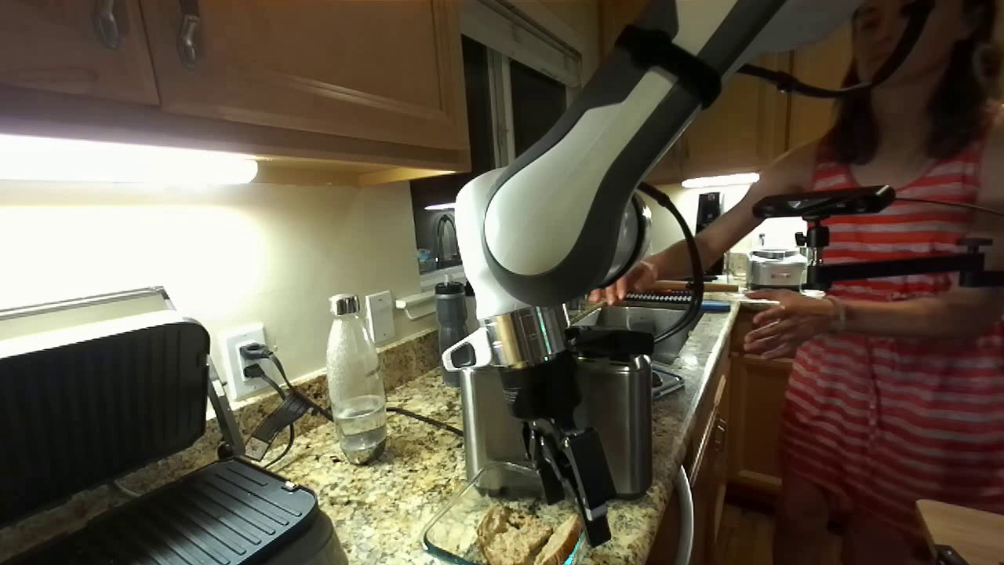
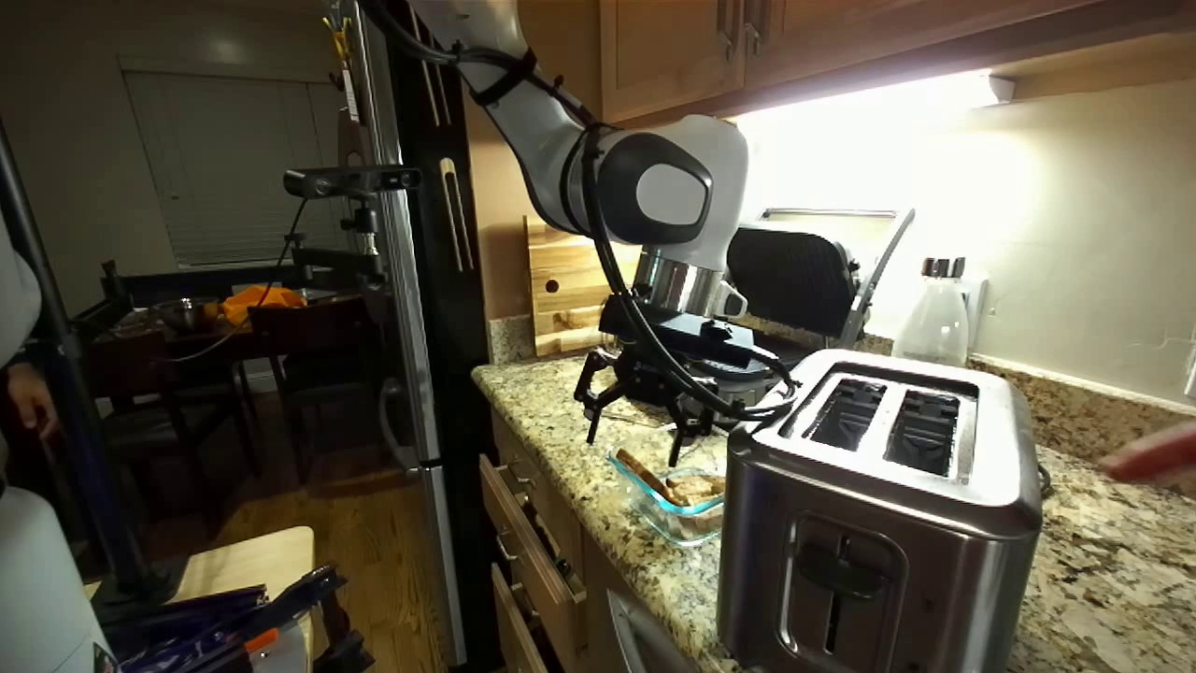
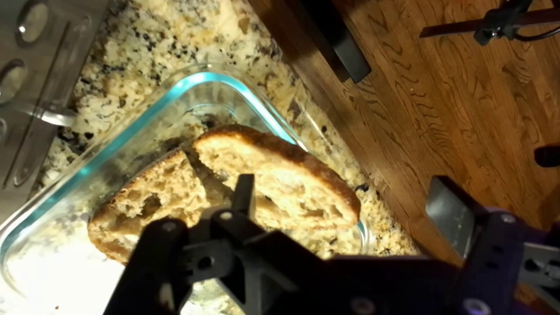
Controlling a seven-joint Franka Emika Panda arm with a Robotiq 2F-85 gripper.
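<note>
My gripper points down over the near end of the glass dish, in front of the toaster. Its fingers stand wide apart, and nothing is held between them. Two bread pieces lie in the dish: a flatter one and a crusted slice leaning by the dish wall. From the wrist, one finger overlaps the bread, while the other finger appears out past the counter edge, over the floor. Whether either finger touches bread cannot be told.
An open grill press and a water bottle stand on the counter. Beyond the toaster, a person in a striped dress has hands near the sink. The toaster's metal side with oval buttons stands beside the dish.
</note>
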